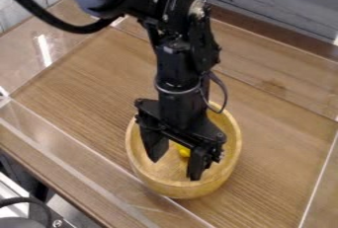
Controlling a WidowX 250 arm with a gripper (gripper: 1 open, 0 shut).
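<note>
The black gripper (175, 148) reaches down into a light wooden bowl (181, 181) near the front centre of the table, its two fingers spread apart, open. A small yellow object (184, 152) lies in the bowl between the fingers, partly hidden by the gripper; I cannot tell whether they touch it.
The wooden table (271, 123) has bare room to the left, right and behind the bowl. A pale wall stands along the back. Dark cables and hardware sit off the front left edge.
</note>
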